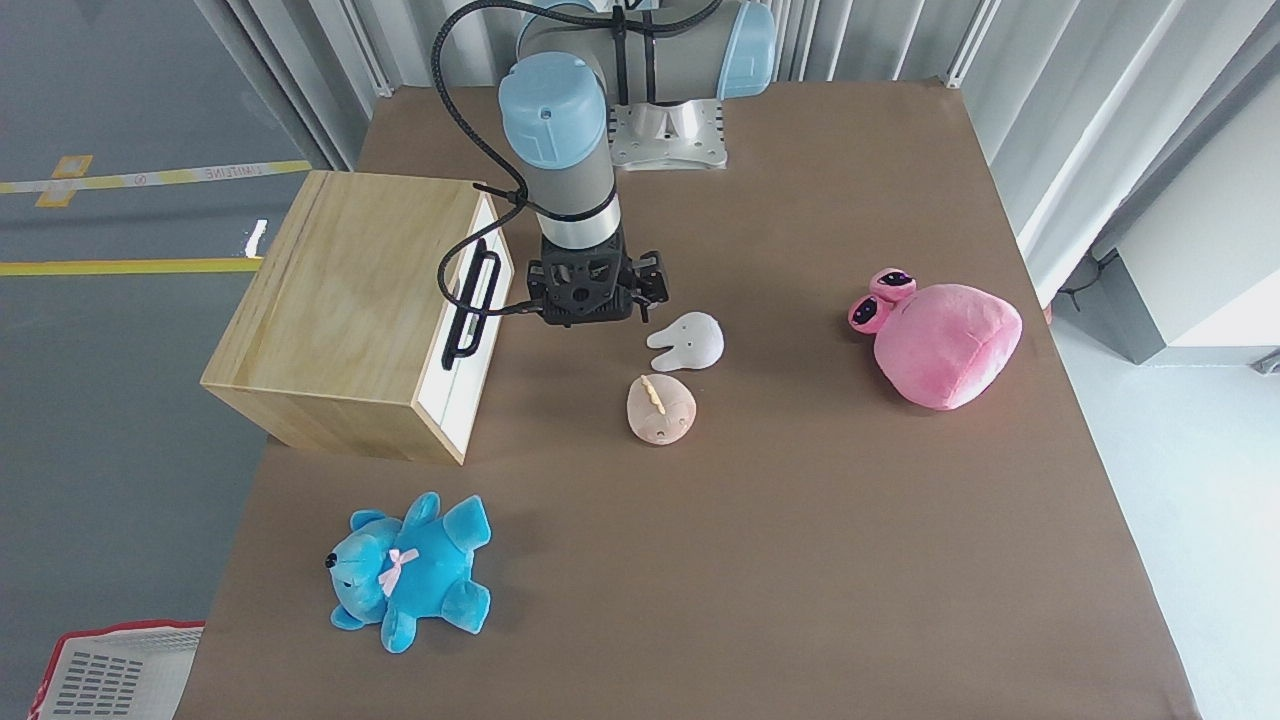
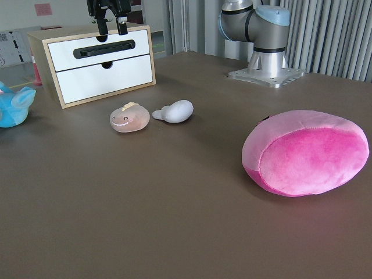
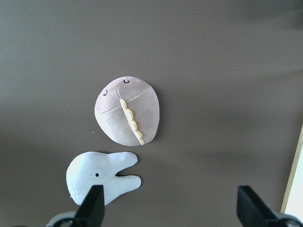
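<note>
My gripper (image 1: 596, 288) (image 2: 111, 30) hangs near the front of the wooden two-drawer box (image 1: 324, 288) (image 2: 104, 78), fingers apart and empty. Below it in the wrist view lie a white rabbit-like plush (image 1: 690, 342) (image 2: 177, 111) (image 3: 87, 175) and a beige round plush (image 1: 660, 420) (image 2: 129, 121) (image 3: 142, 109) with a pale scalloped strip. A pink plush (image 1: 948, 348) (image 2: 305, 154) with two eye bumps lies to the right in the front view; a blue bear (image 1: 426, 576) (image 2: 14, 110) lies in the near left.
The brown table (image 1: 840, 564) is clear at its near centre and near right. A red-rimmed basket (image 1: 120, 672) stands on the floor at the lower left. The drawers in the box are shut.
</note>
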